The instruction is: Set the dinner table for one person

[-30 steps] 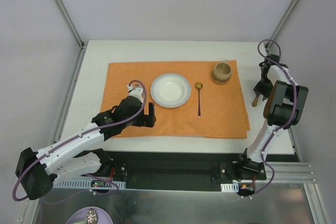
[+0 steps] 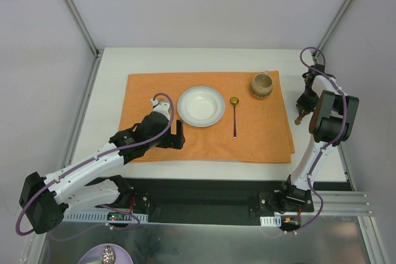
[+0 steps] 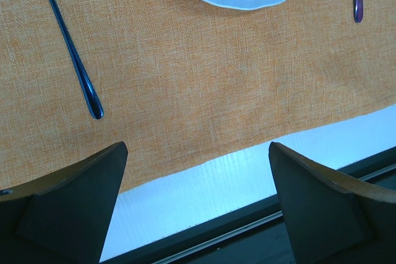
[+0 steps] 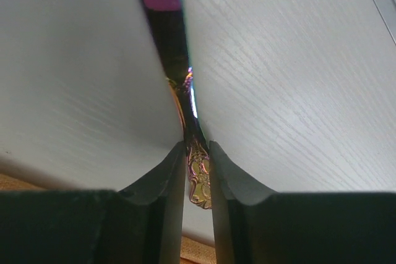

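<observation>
An orange mat (image 2: 204,143) holds a white plate (image 2: 201,106), a gold spoon (image 2: 234,115) and a mug (image 2: 262,85). My left gripper (image 2: 173,134) hangs open over the mat's left part; a slim utensil handle (image 3: 80,72) shows below it in the left wrist view. On the bare table right of the mat lies a shiny knife (image 4: 189,109). My right gripper is down at its patterned handle end, fingers close on either side; whether they grip it I cannot tell.
A purple bowl (image 2: 105,255) with items sits beyond the table's front edge. Bare white table (image 2: 185,60) runs behind the mat. Rails line both sides.
My right arm has shifted slightly left and toward the back, onto the knife's handle end. The left arm has barely moved.
</observation>
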